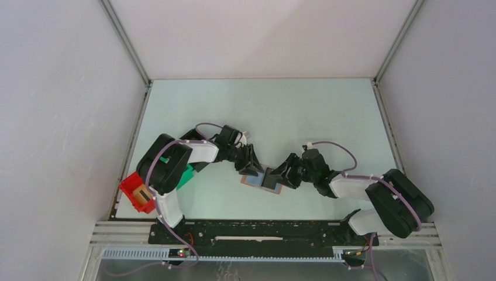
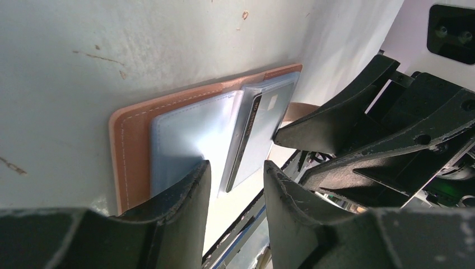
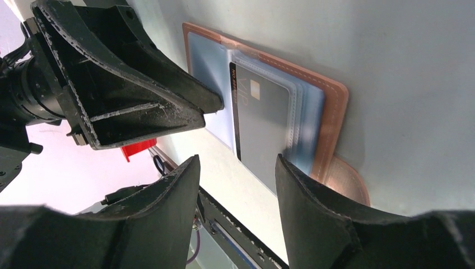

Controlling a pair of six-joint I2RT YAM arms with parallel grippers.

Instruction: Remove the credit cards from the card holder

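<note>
The brown-edged card holder (image 1: 252,185) lies unfolded on the table between the two grippers. A dark grey card with a black strip sits in its right-hand clear sleeve; glare turns this card (image 2: 261,134) pale in the left wrist view. Above the holder's left half, my left gripper is partly open, its fingertips apart and nothing between them. My right gripper also stands open, over the dark card's side, with nothing gripped. Whether any fingertip touches the sleeves is unclear.
Beside the left arm stand a red bin (image 1: 130,195), a green bin (image 1: 186,175) and a black bin (image 1: 199,166), partly covered by that arm. Both grippers are close together over the holder. The back of the table (image 1: 263,105) is clear.
</note>
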